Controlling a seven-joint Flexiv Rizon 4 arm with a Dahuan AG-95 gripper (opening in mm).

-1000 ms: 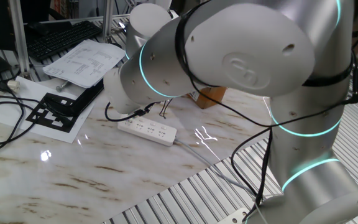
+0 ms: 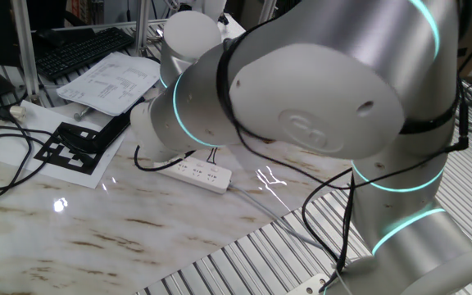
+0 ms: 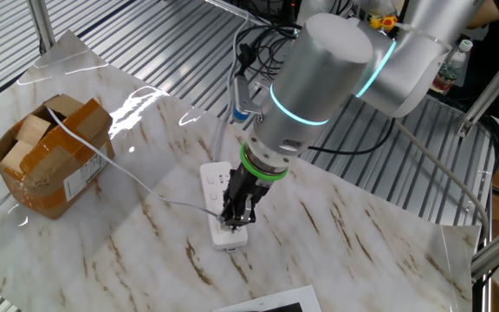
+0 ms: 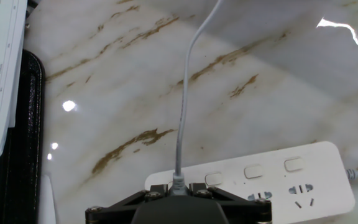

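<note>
A white power strip (image 4: 316, 180) lies on the marble table, with switches and sockets along its top. In the wrist view, my gripper is shut on the grey plug end (image 4: 178, 180) of a thin cable (image 4: 184, 112). Exterior view 2 shows the gripper (image 3: 235, 217) pointing down at the near end of the strip (image 3: 217, 178). The plug's lower part and the sockets under it are hidden by the fingers, so I cannot tell whether its prongs are in a socket. In exterior view 1 the arm covers the fingertips.
An open cardboard box (image 3: 59, 156) stands at the left in exterior view 2, the thin cable passing over it. Papers (image 2: 109, 82) and a printed marker sheet (image 2: 72, 152) lie beyond the strip in exterior view 1. The marble in front is clear.
In exterior view 1 the arm has come down and slightly left, bringing the wrist closer to the power strip. The cardboard box behind it is now covered. The strip has stayed in place.
</note>
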